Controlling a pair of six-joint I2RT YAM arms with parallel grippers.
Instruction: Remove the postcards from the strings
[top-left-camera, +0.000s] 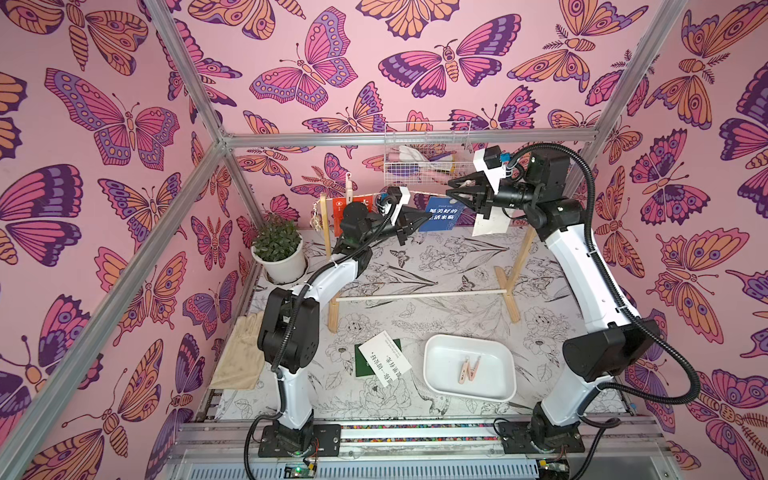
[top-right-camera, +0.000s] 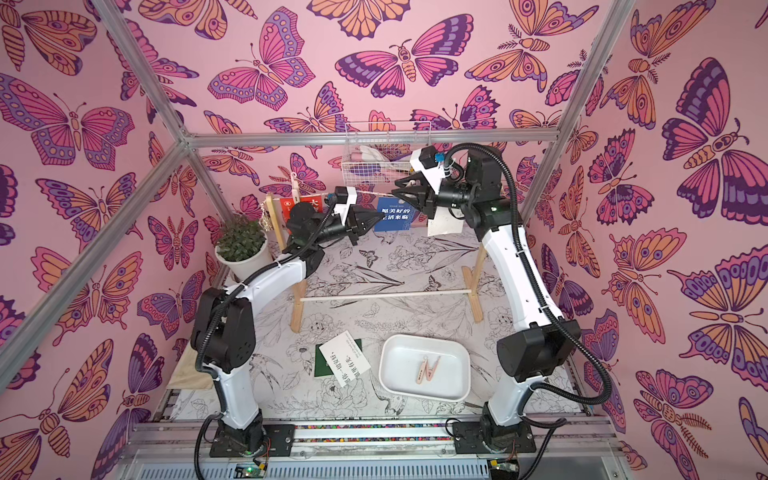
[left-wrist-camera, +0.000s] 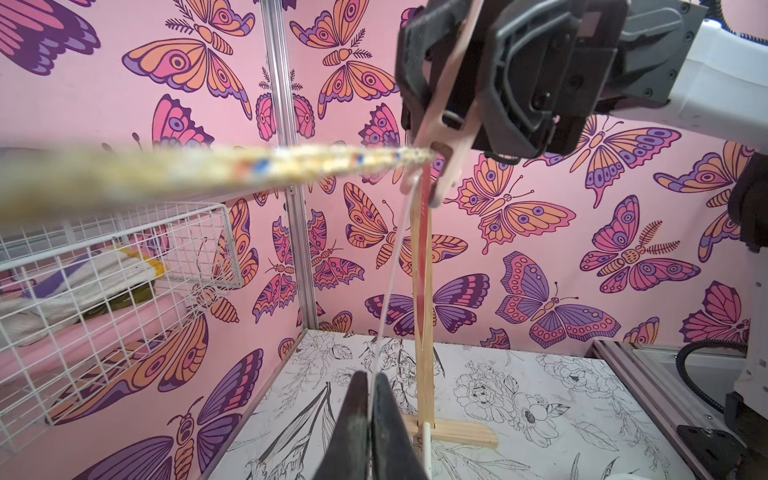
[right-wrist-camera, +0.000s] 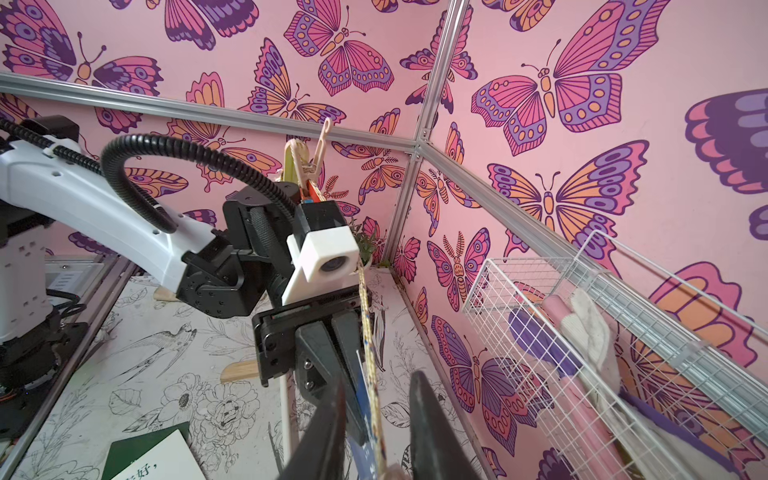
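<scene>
A blue postcard (top-left-camera: 445, 214) hangs from the string (left-wrist-camera: 320, 162) between the two arms. My left gripper (top-left-camera: 419, 220) is shut on its edge, seen as a thin pale line above the fingers (left-wrist-camera: 352, 436) in the left wrist view. A wooden clothespin (left-wrist-camera: 457, 136) sits on the string at the card's top, between the spaced fingers of my right gripper (top-left-camera: 457, 192); how firmly they press it is unclear. A red postcard (top-left-camera: 341, 217) hangs behind the left gripper, with a clothespin (top-left-camera: 349, 189) above it. Behind the right gripper hangs a white postcard (top-left-camera: 490, 222).
A white card (top-left-camera: 385, 357) lies over a green one (top-left-camera: 362, 364) on the table. Clothespins (top-left-camera: 469, 369) lie in the white tray (top-left-camera: 429, 376). A wire basket (top-left-camera: 390, 172) hangs behind the string; a potted plant (top-left-camera: 279, 240) stands left.
</scene>
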